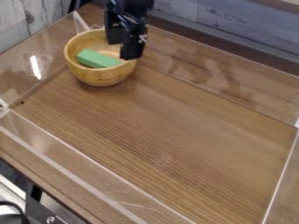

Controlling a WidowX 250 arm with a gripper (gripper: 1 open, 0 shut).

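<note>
A round tan bowl (103,77) sits at the upper left of the wooden table, with a light green block (98,58) inside it. My dark gripper (124,45) hangs over the right part of the bowl, beside the block, open, with the arm reaching in from the top of the view.
The wooden table (176,140) is bare to the right of and in front of the bowl. Low walls (233,26) edge it at the back and left. A dark cable lies at the bottom left corner.
</note>
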